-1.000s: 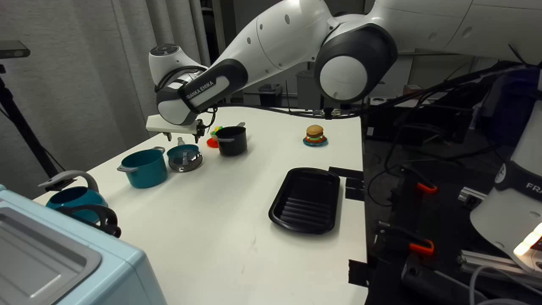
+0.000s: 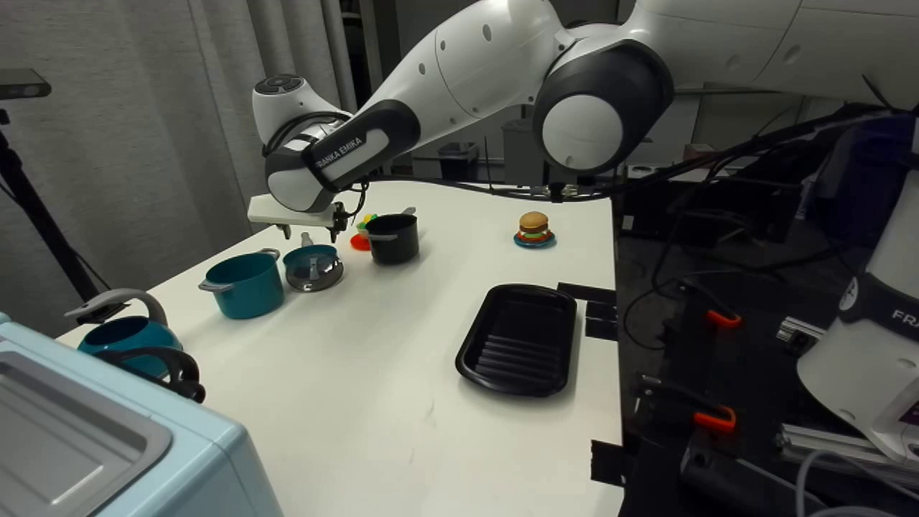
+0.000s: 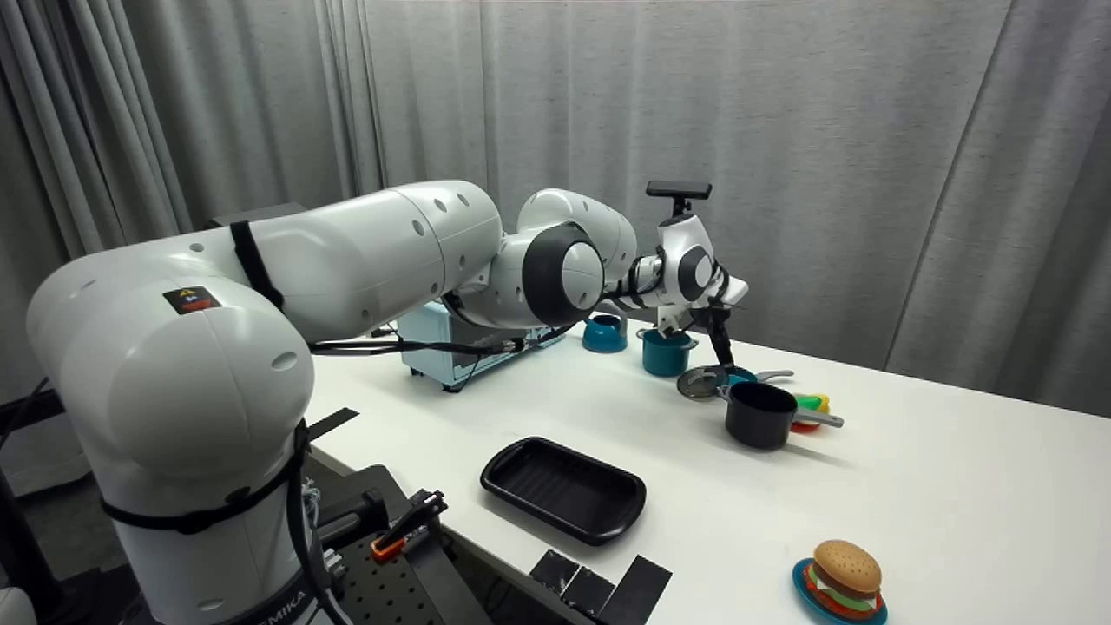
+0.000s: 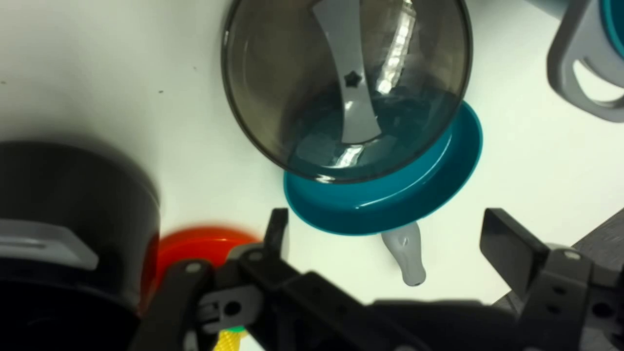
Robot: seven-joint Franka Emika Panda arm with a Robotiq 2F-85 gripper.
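My gripper stands open above the far part of the table, with nothing held between its fingers. In the wrist view, the grey handle [image 4: 405, 254] of a teal pan [image 4: 374, 213] lies below the gap between the fingers. A dark glass lid [image 4: 269, 87] with a grey grip leans over part of that pan, covering its far side. From exterior view 1, the fingertips [image 2: 332, 233] hang above the pan's handle end, apart from it.
A black pot [image 2: 394, 241] stands beside the pan, with a red dish [image 4: 202, 248] partly hidden behind it. On the other side are a teal pot [image 2: 250, 289] and kettle [image 2: 133, 336]. A black tray [image 2: 521, 336] and a toy burger [image 2: 534, 225] sit farther off; mid-table is clear.
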